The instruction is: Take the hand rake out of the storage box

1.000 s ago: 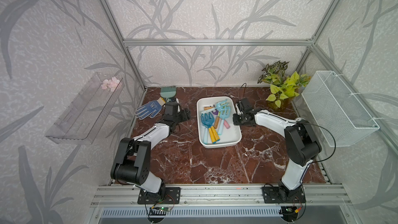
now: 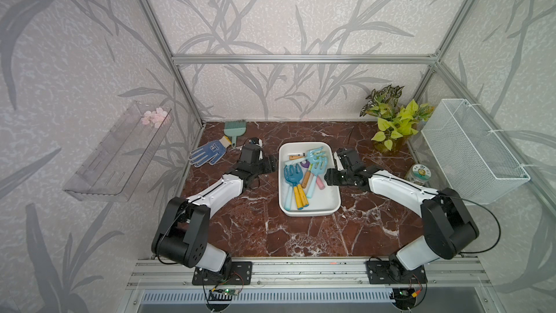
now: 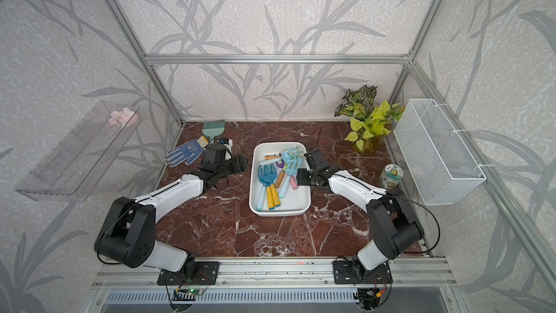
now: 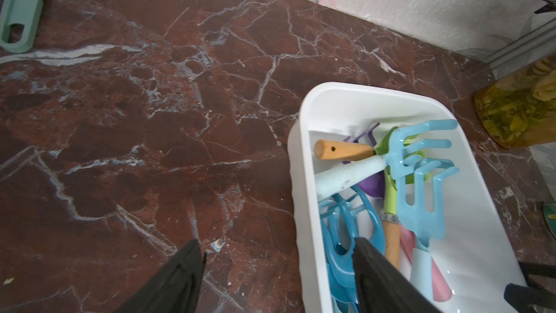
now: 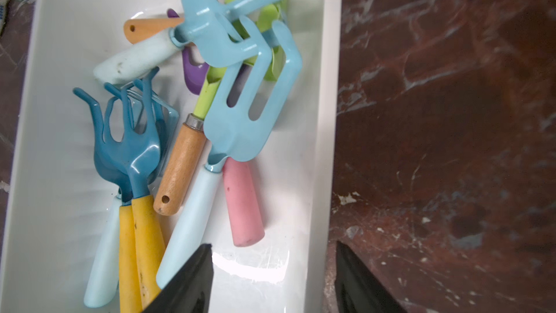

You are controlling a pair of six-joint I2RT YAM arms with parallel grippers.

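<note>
A white storage box holds garden tools: light blue forks or rakes with pale handles, dark blue ones with yellow and pale handles, a wooden-handled tool, a pink handle and purple and green pieces underneath. My left gripper stands left of the box, open, nothing held; in the left wrist view its fingers flank the box's left wall from above. My right gripper is at the box's right wall, open, its fingers either side of that rim in the right wrist view, nothing seen held.
A blue glove and green dustpan lie back left. A plant and a round tin stand at the right. Wall baskets hang on both sides. Table space is clear in front of the box.
The box has shifted toward the front since a second ago, with the right arm moving alongside. My left gripper has moved slightly right toward the box.
</note>
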